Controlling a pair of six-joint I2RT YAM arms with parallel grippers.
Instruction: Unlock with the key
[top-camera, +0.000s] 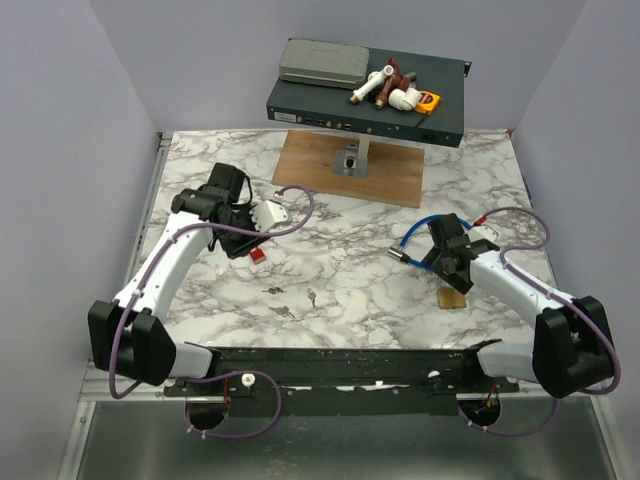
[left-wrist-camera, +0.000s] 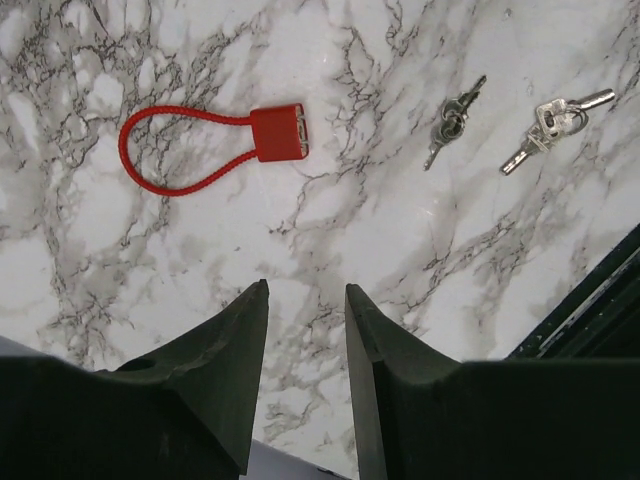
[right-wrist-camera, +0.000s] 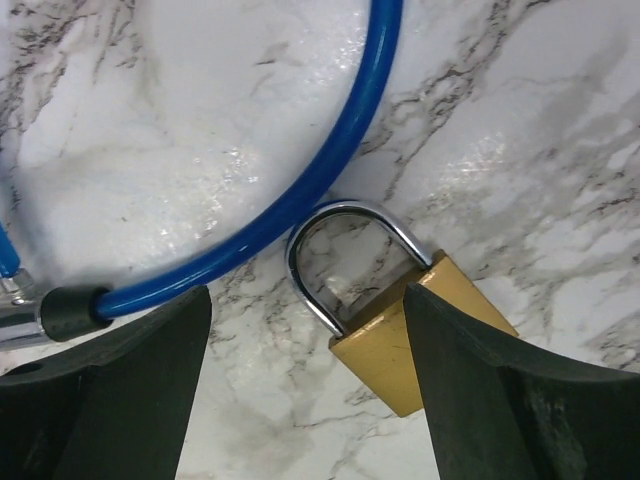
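Note:
A red cable lock (left-wrist-camera: 281, 134), its red cable forming a loop, lies on the marble table in the left wrist view. To its right are two sets of small silver keys (left-wrist-camera: 452, 125), the farther set (left-wrist-camera: 553, 122) being larger. My left gripper is above the table, its fingers apart and the gap empty. In the right wrist view a brass padlock (right-wrist-camera: 395, 340) with a closed-looking steel shackle lies below my open right gripper. A blue cable lock (right-wrist-camera: 310, 185) curves beside the shackle, with a dark and metal end at left.
A wooden board (top-camera: 305, 165) lies at the back under a raised dark shelf (top-camera: 310, 112) carrying a grey case (top-camera: 322, 63) and several small items. The middle of the marble table is bare.

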